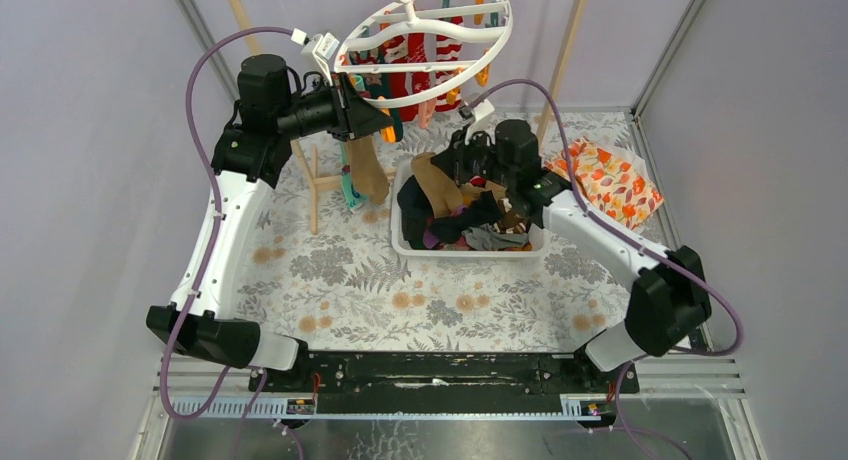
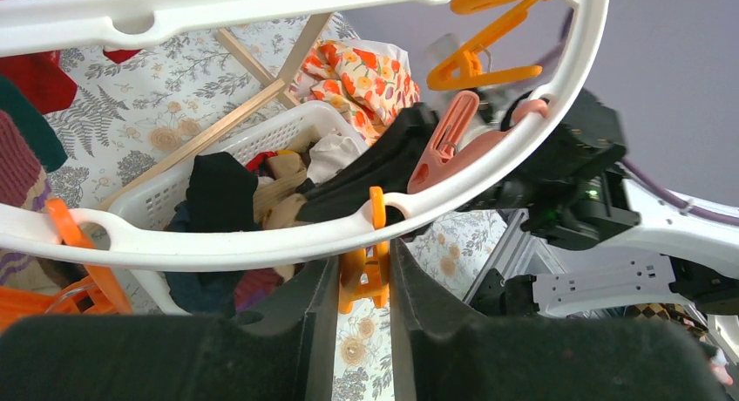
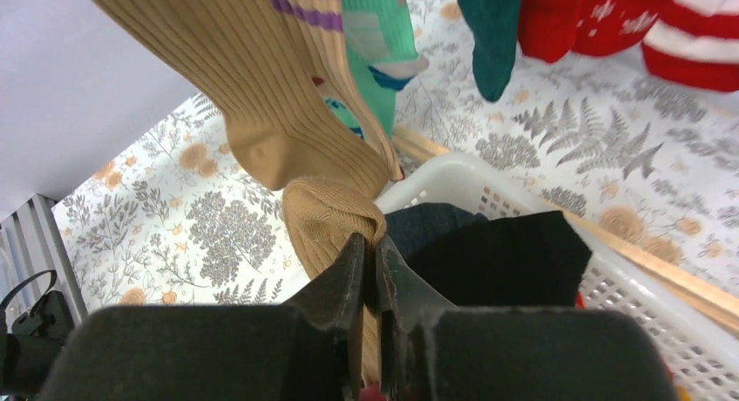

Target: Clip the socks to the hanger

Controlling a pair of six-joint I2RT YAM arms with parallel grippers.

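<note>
At the rim of the white round hanger (image 1: 420,102), my left gripper is shut on an orange clip (image 2: 376,205). A tan sock (image 1: 365,170) hangs below it, among other hung socks. My right gripper is shut on another tan ribbed sock (image 3: 322,209), which is lifted partly out of the white basket (image 1: 465,254), below and right of the left gripper. More clips, orange and pink (image 2: 444,139), sit along the hanger's rim.
The basket holds dark, grey and coloured socks. An orange floral cloth bag (image 1: 610,185) lies at the right. The wooden stand's legs (image 1: 557,60) rise at either side. The patterned floor in front of the basket is clear.
</note>
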